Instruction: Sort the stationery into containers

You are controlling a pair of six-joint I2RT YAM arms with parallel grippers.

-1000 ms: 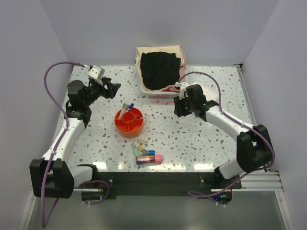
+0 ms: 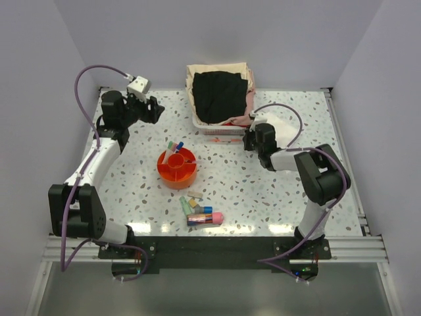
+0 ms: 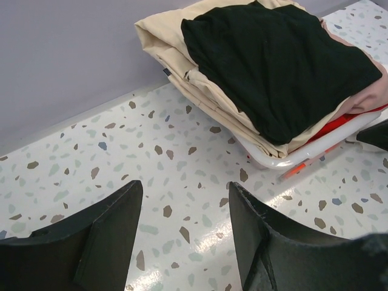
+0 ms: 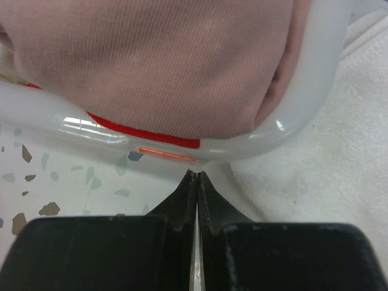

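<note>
An orange round organiser holds blue-capped and white items left of centre. Below it lie a small beige block, green pieces, a blue item and a pink-and-silver cylinder. An orange stick lies along the front of a white bin, also seen in the right wrist view. My left gripper is open above the upper left of the table, empty. My right gripper is shut, nothing visible between its tips, beside the bin's lower right corner and that stick.
The white bin at the back holds folded black, cream and pink cloths. A white cloth lies right of it. The table is clear at centre and right.
My left gripper has moved up and slightly back. My right gripper has moved toward the bin's corner and now shows shut.
</note>
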